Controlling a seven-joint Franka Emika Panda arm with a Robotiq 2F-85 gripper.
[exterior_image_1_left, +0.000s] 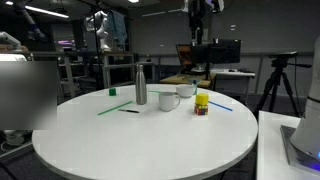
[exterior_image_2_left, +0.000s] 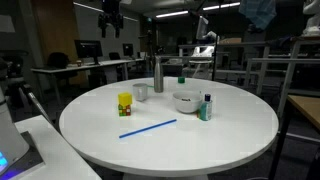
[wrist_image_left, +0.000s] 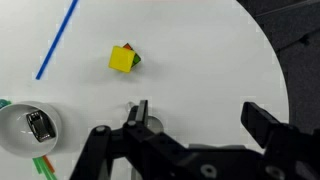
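Note:
My gripper is open and empty, held high above the white round table. A yellow block rests on a multicoloured cube near the table's edge. Beside it stands a white mug, mostly hidden behind my left finger in the wrist view. A white bowl holds a dark object. The steel bottle stands upright farther in. A long blue stick lies flat on the tabletop.
A small bottle stands by the bowl. A green block, a green stick and a black pen lie farther off. Much of the tabletop is bare. A grey panel blocks part of one exterior view.

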